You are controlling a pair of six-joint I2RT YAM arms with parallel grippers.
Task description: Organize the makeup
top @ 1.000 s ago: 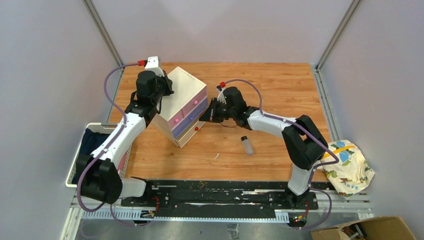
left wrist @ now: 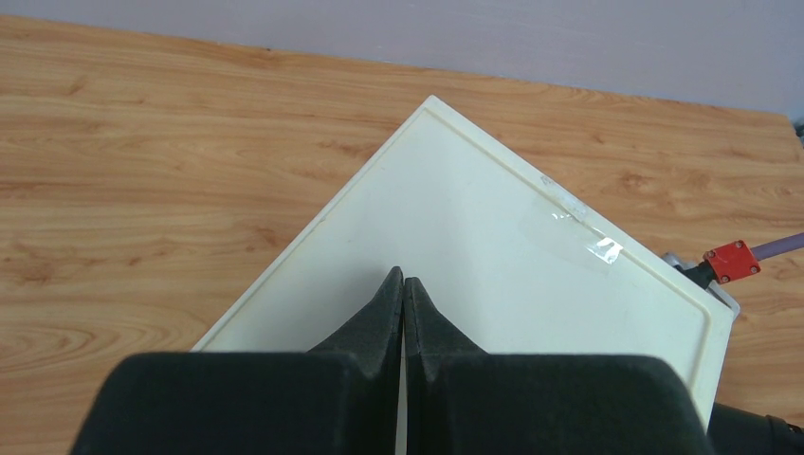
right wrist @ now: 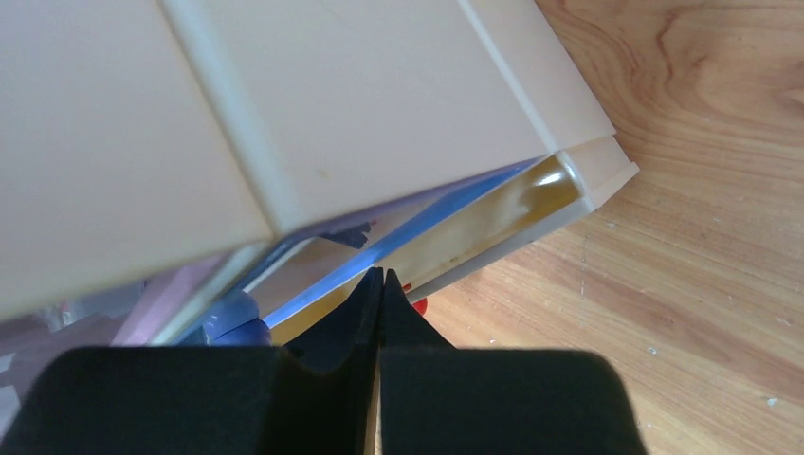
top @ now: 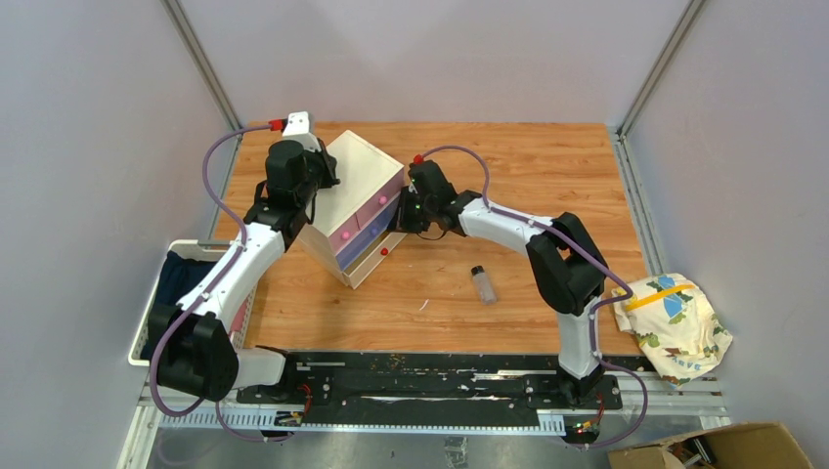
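A cream cabinet (top: 358,176) with two pink drawers (top: 379,199) on top, a purple drawer (top: 370,234) below and a cream bottom drawer (top: 371,262) with a red knob stands angled on the table. In the right wrist view the bottom drawer (right wrist: 512,248) is slightly pulled out, a gap showing behind its front. My left gripper is shut over the cabinet top, nothing seen between its fingers; whether it touches cannot be told. Shut too, my right gripper has its tips at the bottom drawer's front. A small clear bottle with dark cap (top: 483,284) lies on the table.
A white basket (top: 137,337) with dark cloth stands at the left. A patterned cloth pouch (top: 684,337) lies off the table's right edge, with a cardboard box (top: 763,445) at the lower right. The table's right side is clear.
My right gripper has moved left and slightly back, closer against the cabinet's drawer side. The left arm is almost still, and the cabinet and bottle have not visibly moved.
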